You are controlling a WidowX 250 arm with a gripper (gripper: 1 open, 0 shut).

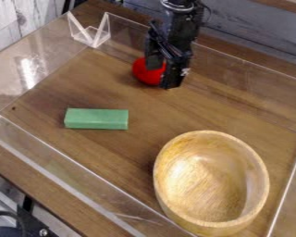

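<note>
My black gripper (166, 65) is down at the back centre of the wooden board, open, with its fingers around a red round object (144, 71), which it partly hides. A green rectangular block (96, 118) lies at the left middle. A large pale wooden bowl (213, 180) stands at the front right.
Clear plastic walls (53, 165) border the board. A small clear angular piece (89, 28) sits at the back left. The middle and back right of the board are bare wood.
</note>
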